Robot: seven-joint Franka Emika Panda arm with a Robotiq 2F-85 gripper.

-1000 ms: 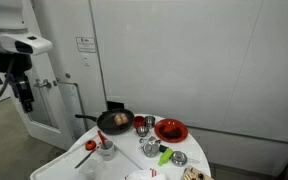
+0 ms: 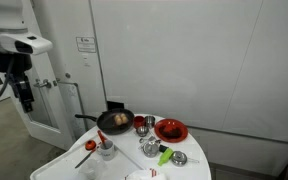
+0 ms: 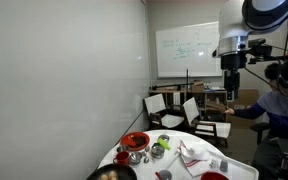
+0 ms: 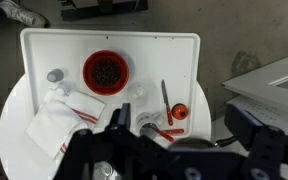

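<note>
My gripper (image 2: 26, 100) hangs high at the left, well above and apart from the table. In the wrist view its dark fingers (image 4: 112, 142) stand wide apart, so it is open, and nothing is held between them. Below it lies a white tray (image 4: 209, 48) with a red bowl (image 4: 106, 72) of dark contents, a white cloth with red stripes (image 4: 52, 127), a knife (image 4: 165, 98) and a red tomato (image 4: 180, 111). A black pan (image 2: 115, 122) with brown food in it stands at the table's back left.
On the table are a red plate (image 2: 170, 130), a metal pot (image 2: 151, 147), a lid (image 2: 179, 158) and a cup of utensils (image 2: 107, 150). A wall stands close behind. In exterior view 2 a person (image 3: 276, 103) sits at the right.
The arm looks unmoved.
</note>
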